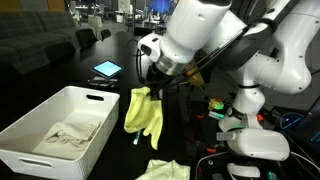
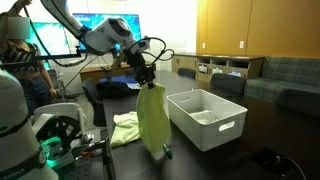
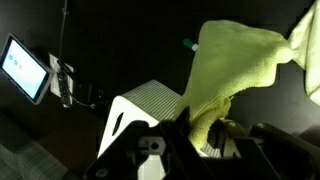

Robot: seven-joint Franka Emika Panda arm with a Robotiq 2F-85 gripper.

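A pale yellow cloth [image 1: 145, 113] hangs from my gripper [image 1: 155, 93], which is shut on its upper end above the dark table. In the second exterior view the cloth [image 2: 153, 117] drapes long below the gripper [image 2: 150, 84], in front of the white box. From the wrist, the gathered cloth [image 3: 222, 75] runs up to the gripper; the dark fingers are hard to make out there. A second pale cloth [image 1: 166, 171] lies flat on the table near the front. The white open box [image 1: 57, 132] stands to the left, with a crumpled light cloth [image 1: 70, 136] inside.
A tablet with a lit screen [image 1: 107, 69] lies on the table behind the box. A small marker-like thing [image 3: 189, 44] rests on the table near the hanging cloth. The table's far part has a tablet on it.
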